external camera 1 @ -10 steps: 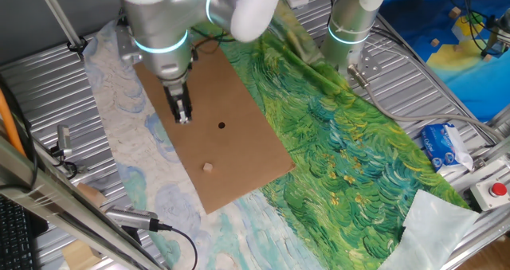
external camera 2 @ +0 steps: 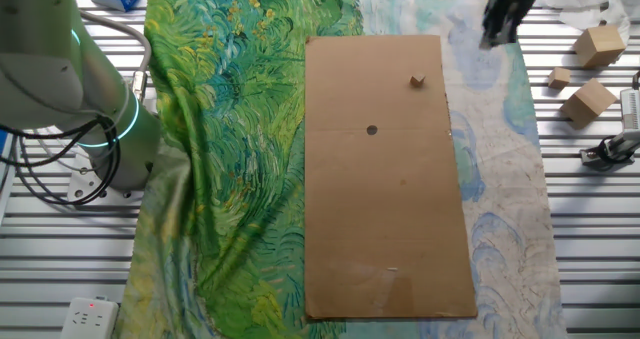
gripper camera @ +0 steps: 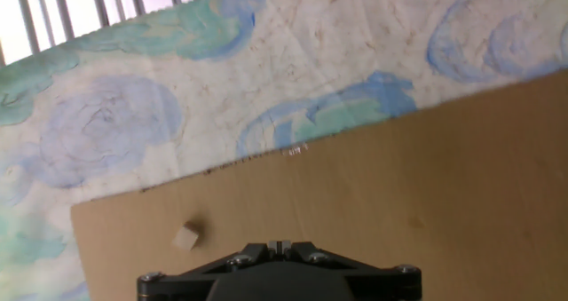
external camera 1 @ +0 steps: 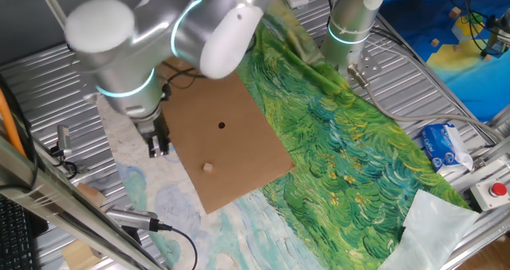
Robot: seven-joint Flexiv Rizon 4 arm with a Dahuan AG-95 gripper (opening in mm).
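A small wooden cube [external camera 1: 208, 167] rests on the brown cardboard sheet [external camera 1: 247, 154]. Nearer the sheet's middle is a black round spot [external camera 1: 221, 126]; exterior view 2 shows the same cube [external camera 2: 417, 80] and spot [external camera 2: 372, 130]. My gripper [external camera 1: 159, 152] hangs in the air off the sheet's side, over the pale part of the cloth, apart from the cube. In the wrist view its fingertips meet at the bottom centre, shut, and nothing shows between them. The cube [gripper camera: 185, 237] lies to their left there; the spot is out of sight.
A painted cloth [external camera 1: 343, 166] spreads under the cardboard over a slatted metal table. Wooden blocks [external camera 2: 588, 103] sit beyond the cloth's edge, near a grey device [external camera 2: 630, 114]. A blue-and-white packet [external camera 1: 446, 146] and a red stop button [external camera 1: 499, 189] stand at the far right.
In exterior view 1 my arm and gripper have swung left, from above the cardboard to beyond its edge, and the gripper appears lower in the picture. The cube and the cardboard have not moved.
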